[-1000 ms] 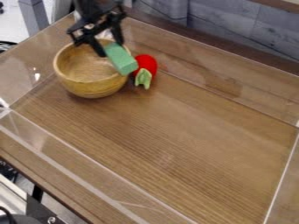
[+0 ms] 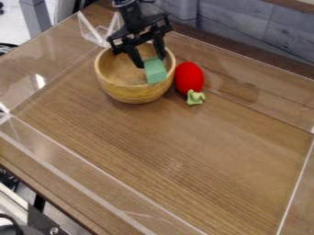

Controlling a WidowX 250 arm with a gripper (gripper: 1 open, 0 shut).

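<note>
My gripper (image 2: 138, 48) is at the top of the view, over a tan bowl (image 2: 123, 87). A green object (image 2: 153, 72) lies inside the bowl on its right side, just below the gripper's dark fingers. Whether they hold it is unclear. A red object (image 2: 189, 77) with a green top sits just right of the bowl, on the wooden table (image 2: 157, 165).
A clear plastic piece (image 2: 95, 27) is behind the bowl at the upper left. The front and right of the table are clear.
The green object was blurred near the bowl's right rim a second ago and is now inside the bowl. The gripper has moved to the right.
</note>
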